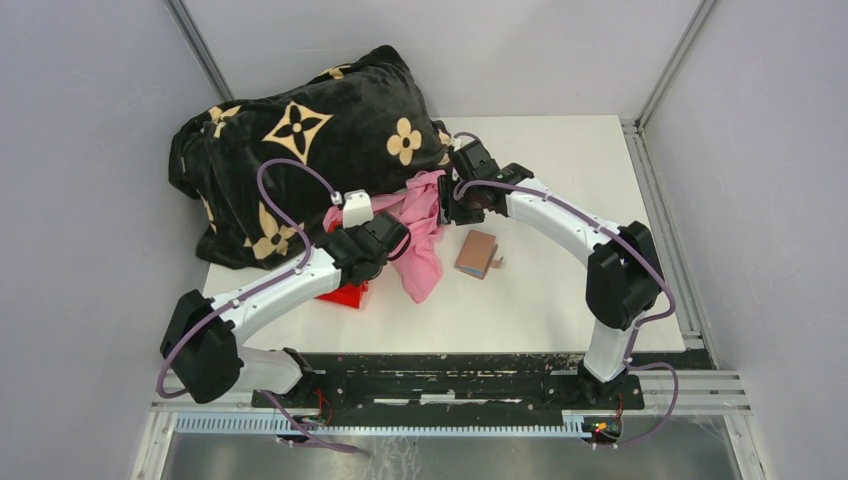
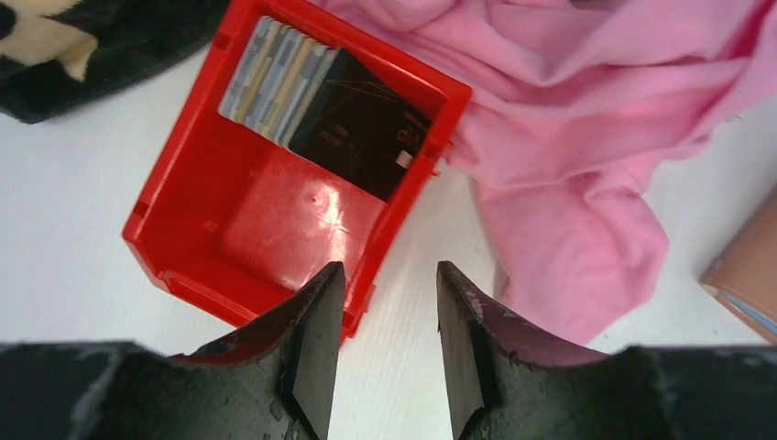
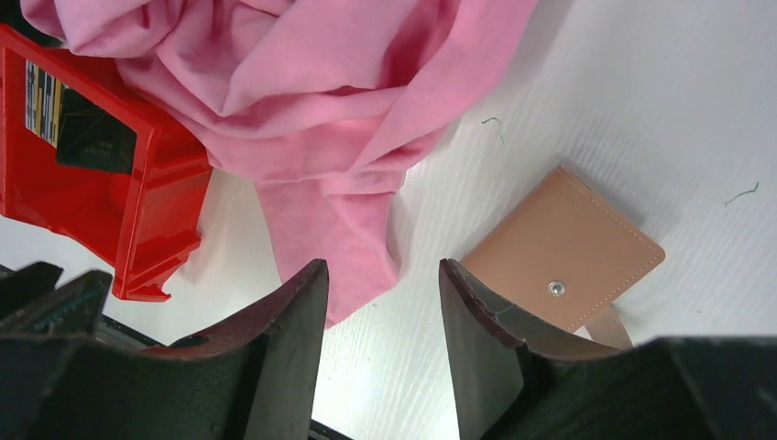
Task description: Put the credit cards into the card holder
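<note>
The brown card holder [image 3: 573, 252] lies closed on the white table, its snap facing up and a strap sticking out. Several cards [image 2: 279, 81] stand on edge at one end of a red open box [image 2: 165, 156], with a dark card [image 2: 362, 126] facing the empty part. My left gripper hangs over the near edge of that box, open and with nothing between its fingers. Above the table, to the left of the card holder, my right gripper has its fingers apart, and the gap between them is empty.
A crumpled pink cloth [image 2: 577, 174] lies between the box and the card holder. Behind the box rests a large black cushion [image 1: 300, 150] with a tan flower pattern. The table's right side [image 1: 570, 300] is bare.
</note>
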